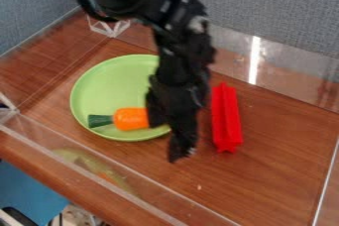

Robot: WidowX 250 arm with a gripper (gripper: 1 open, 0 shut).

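Note:
My black gripper (177, 141) hangs over the wooden table, open, at the right edge of the green plate (99, 86), covering part of it. An orange carrot (129, 118) with a dark green top lies on the plate, its right end behind the gripper. A red elongated object (225, 119) lies on the table to the right of the gripper. Whether anything touches the fingers is hard to tell.
Clear walls (256, 59) border the wooden surface (279, 161). A white wire shape (109, 24) stands at the back left. The right part of the table is otherwise clear.

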